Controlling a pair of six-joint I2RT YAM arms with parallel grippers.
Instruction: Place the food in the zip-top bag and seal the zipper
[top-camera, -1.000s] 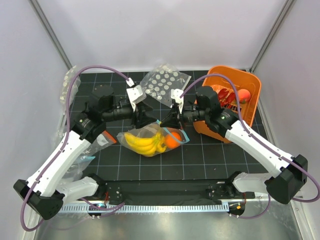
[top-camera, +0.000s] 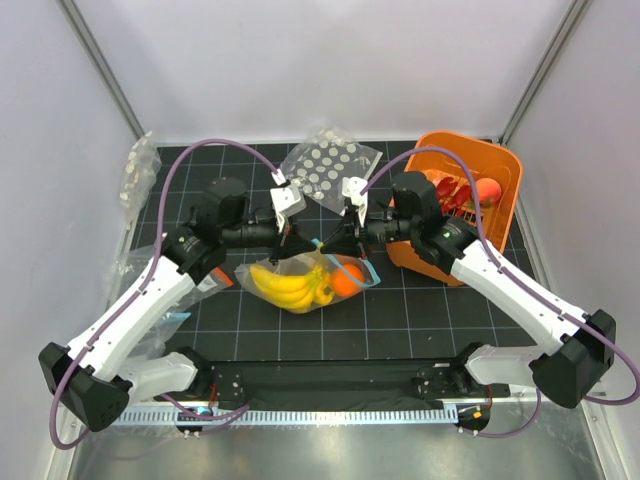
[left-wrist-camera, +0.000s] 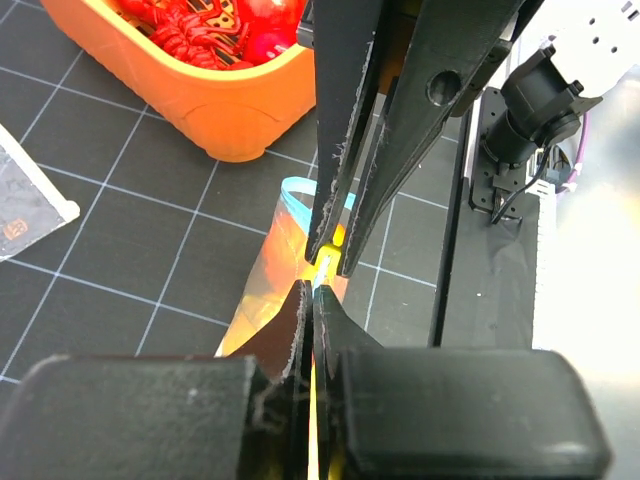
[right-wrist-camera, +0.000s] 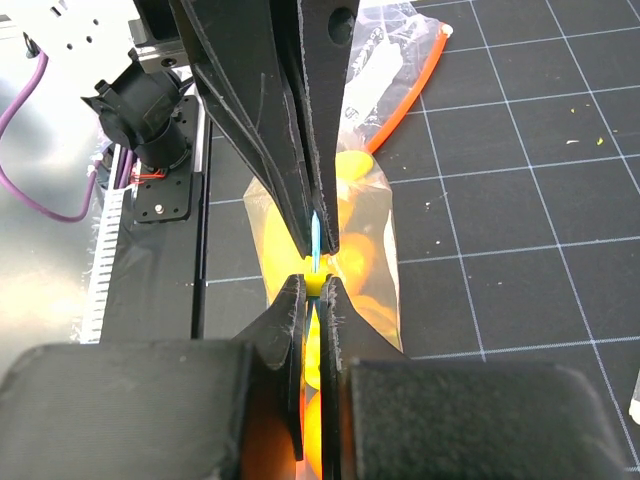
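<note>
The clear zip bag (top-camera: 267, 277) lies in the centre, holding yellow bananas (top-camera: 285, 288) and an orange (top-camera: 348, 281), with a blue zipper edge along its right end. Both grippers meet at the bag's top. My right gripper is shut on the yellow zipper slider. My left gripper is shut right beside it at the zipper; nothing clearly shows between its fingertips, which partly hide the strip.
An orange basket (top-camera: 483, 147) with red food stands at the right. A dotted clear bag (top-camera: 330, 165) lies at the back, and other bags (top-camera: 203, 285) lie at the left. Bare tiles are in front.
My left gripper has moved right and down to the zipper beside my right gripper, which has stayed in place. The bag looks unchanged.
</note>
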